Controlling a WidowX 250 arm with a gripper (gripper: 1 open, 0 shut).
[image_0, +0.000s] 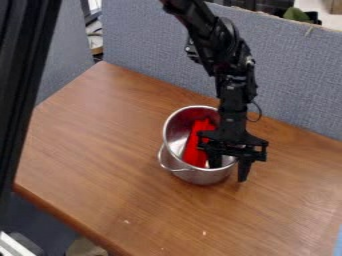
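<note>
A steel pot (177, 162) with a wire handle stands on the wooden table, holding a red object (197, 138). My black gripper (227, 165) is lowered at the pot's right side, one finger inside the rim and the other outside it at the right. The fingers look apart; whether they touch the pot wall is unclear.
The tabletop (100, 140) is clear to the left and front. A grey padded partition (167, 70) runs along the back, and a dark vertical post stands at the left edge of the view.
</note>
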